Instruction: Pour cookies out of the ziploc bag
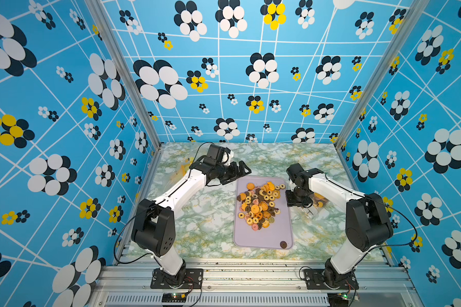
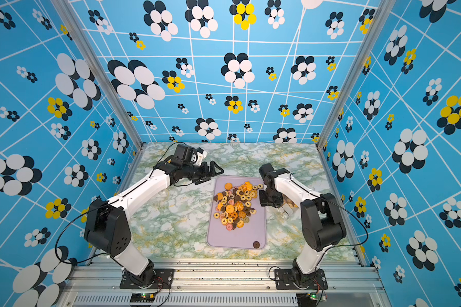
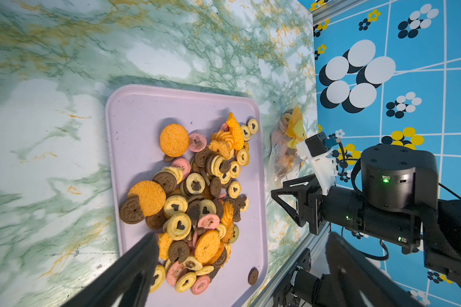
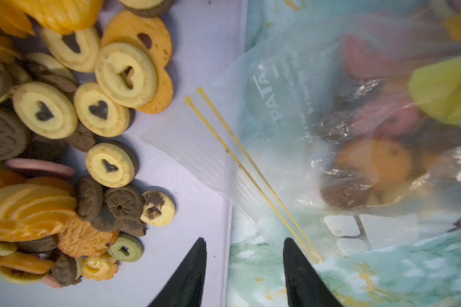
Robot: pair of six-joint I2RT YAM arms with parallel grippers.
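Note:
In the right wrist view a clear ziploc bag [image 4: 281, 128] with a double yellow seal line lies flat. Its mouth overlaps the tray edge and cookies [image 4: 379, 158] show inside. My right gripper is over the tray's right edge, fingers apart with nothing between them, just short of the bag's lower corner. A heap of mixed cookies [image 3: 199, 199] lies loose on the lilac tray [image 3: 143, 110]. My left gripper [image 1: 245, 168] is open and empty above the tray's far left corner; in its wrist view its fingers are blurred and wide apart.
A second bag with yellow on it [image 1: 187, 166] lies behind the left arm, mostly hidden in the top left view. A lone dark cookie [image 1: 283, 244] sits at the tray's near right corner. Bare marble table [image 1: 199, 225] spreads left of the tray.

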